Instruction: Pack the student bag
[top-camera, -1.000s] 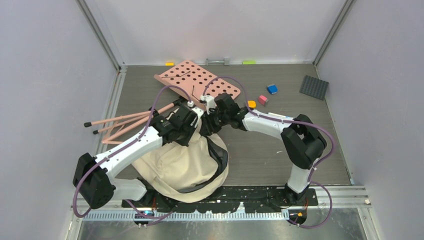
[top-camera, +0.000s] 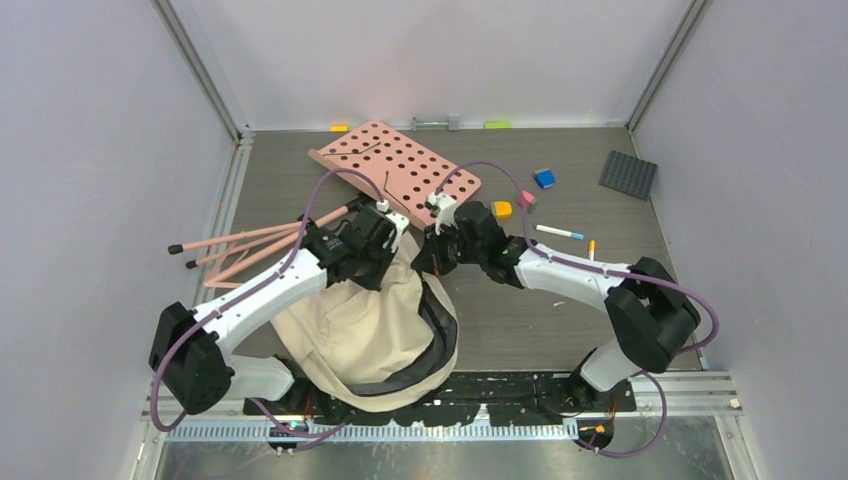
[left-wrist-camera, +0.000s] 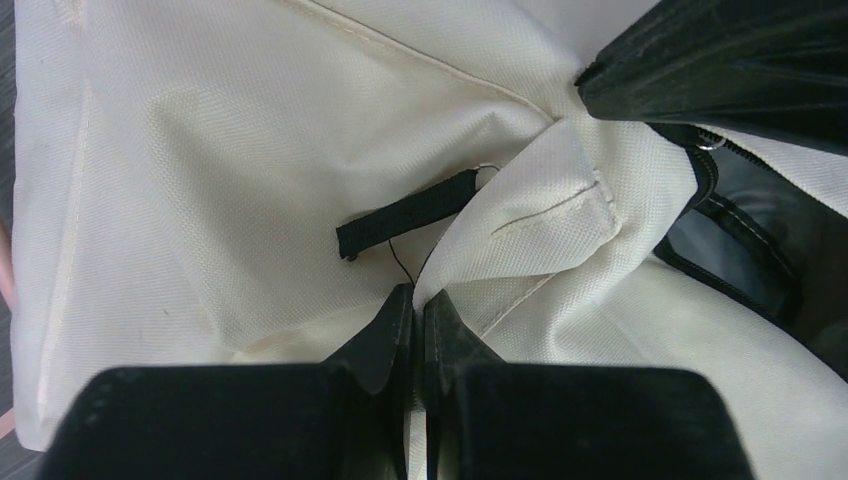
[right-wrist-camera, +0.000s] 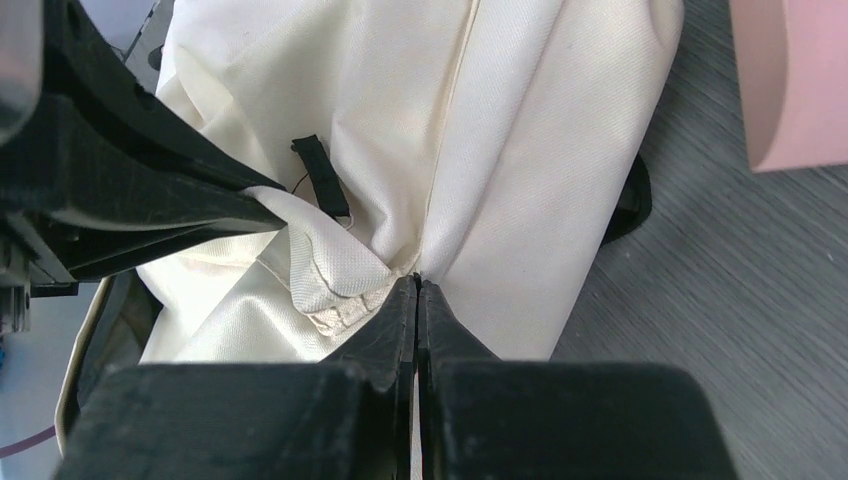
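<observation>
The cream student bag (top-camera: 345, 325) lies slumped at the front left, its dark-lined opening (top-camera: 440, 330) facing right. My left gripper is shut on a fold of the bag's cloth, beside a short black strap tab (left-wrist-camera: 405, 214). Close to it on the right, my right gripper is shut on the bag's cloth near a seam; how much lies between its fingers is hard to see. A zipper edge (left-wrist-camera: 745, 150) runs along the opening in the left wrist view. What is inside the bag is mostly hidden.
A pink perforated panel (top-camera: 395, 160) and pink legs (top-camera: 250, 240) lie behind and left of the bag. On the right are a blue block (top-camera: 544, 178), pink block (top-camera: 528, 200), yellow block (top-camera: 502, 209), white marker (top-camera: 559, 232) and dark ribbed pad (top-camera: 629, 175). Right front floor is clear.
My right gripper has shifted a little to the right, and the bag's upper right edge has been drawn along with it. The left arm has barely moved.
</observation>
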